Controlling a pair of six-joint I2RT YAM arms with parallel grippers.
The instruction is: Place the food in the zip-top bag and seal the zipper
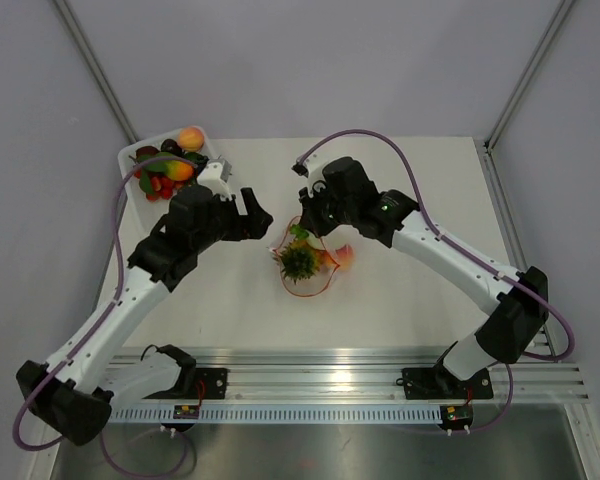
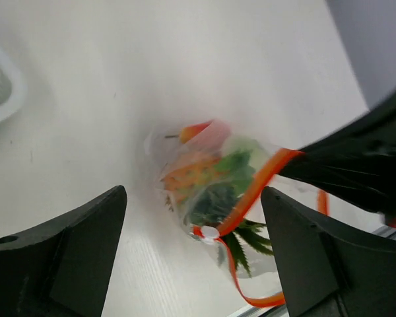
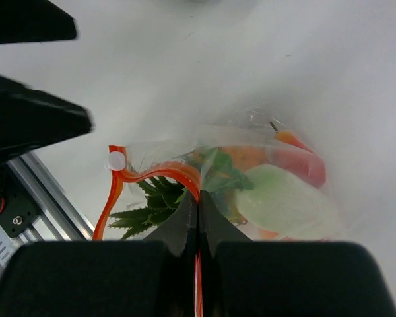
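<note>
The clear zip top bag [image 1: 292, 282] with its orange-red rim lies mid-table, mouth gaping toward the front. Inside show a spiky green-leaved toy [image 1: 298, 261], a pinkish-orange round toy [image 1: 343, 257], and, through the plastic, a pale green piece [image 3: 280, 205] and an orange ridged piece [image 2: 188, 174]. My right gripper is shut on the bag's rim, with the orange strip running down between its fingers. Spread apart, my left gripper [image 1: 261, 205] stands open just left of the bag, nothing between its fingers. A white slider [image 2: 210, 232] sits on the rim.
At the back left stands a white bin [image 1: 126, 160] heaped with toy fruit and vegetables, beside the left arm. Both grippers are close together at the bag. The table [image 1: 430, 170] is bare at the back right and along the front.
</note>
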